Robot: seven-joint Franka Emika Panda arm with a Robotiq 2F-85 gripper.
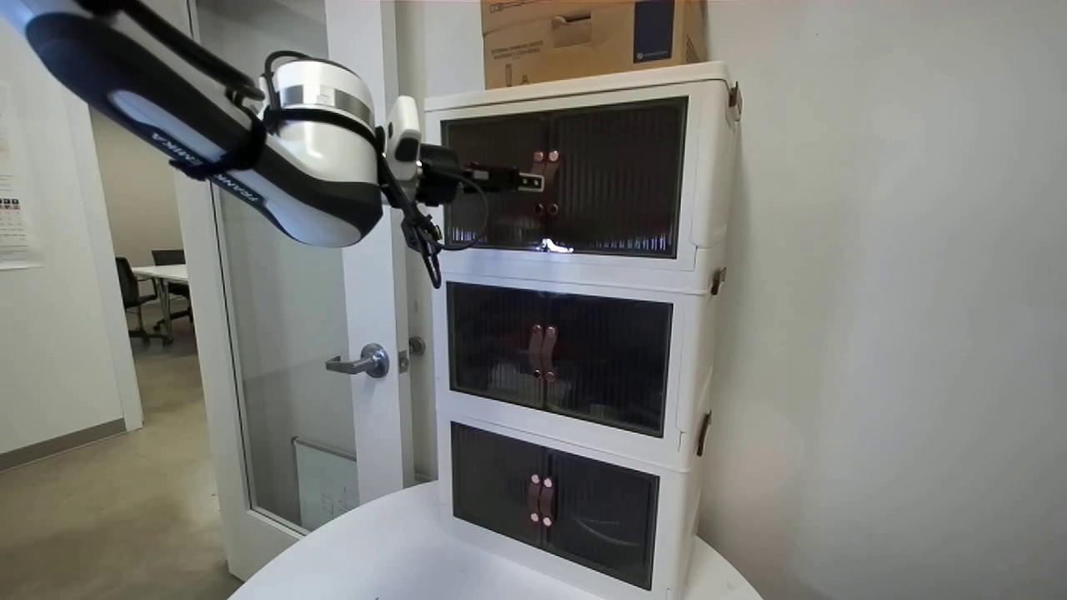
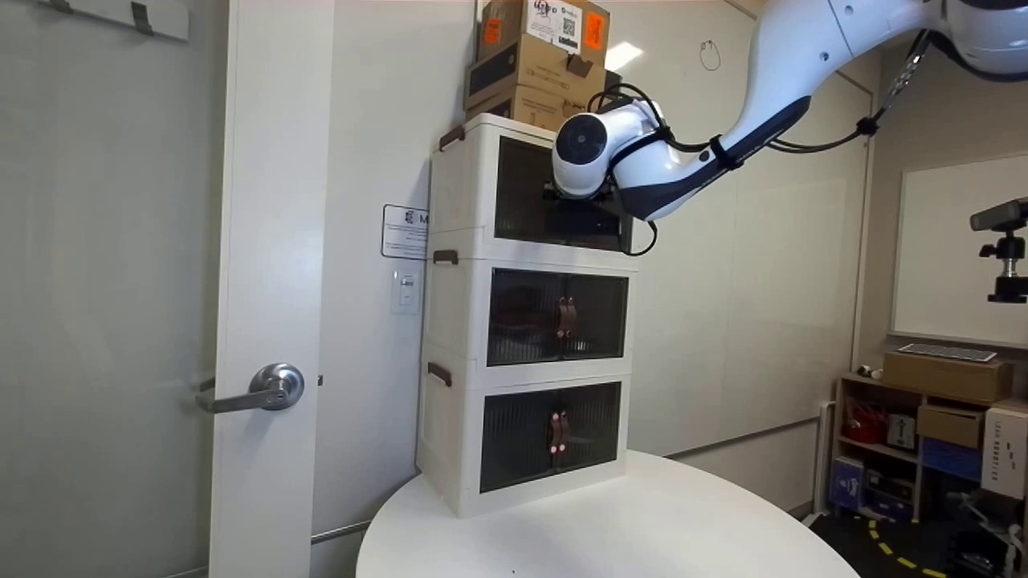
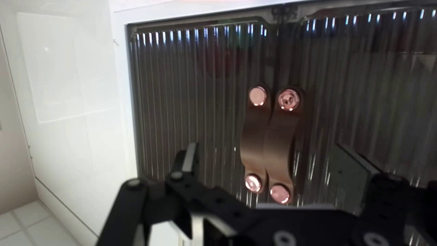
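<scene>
The white three-tier cabinet (image 1: pixel 575 268) has dark ribbed double doors on each tier. My gripper is open in front of the top tier, one finger (image 3: pixel 190 158) on each side of the paired brown handles (image 3: pixel 266 141). Both top doors are closed. The straps are fixed with copper-coloured studs and lie side by side at the seam. From the side, the fingertip (image 1: pixel 530 182) overlaps the upper handles; whether it touches them I cannot tell. In the second exterior view the wrist hides the upper handles and the gripper's fingers.
Cardboard boxes (image 2: pixel 540 72) are stacked on top of the cabinet. Beneath it stands a round white table (image 2: pixel 597 539), its front clear. A glass-panelled door (image 1: pixel 370 250) with a lever handle stands left of the cabinet, and a wall is close on the right.
</scene>
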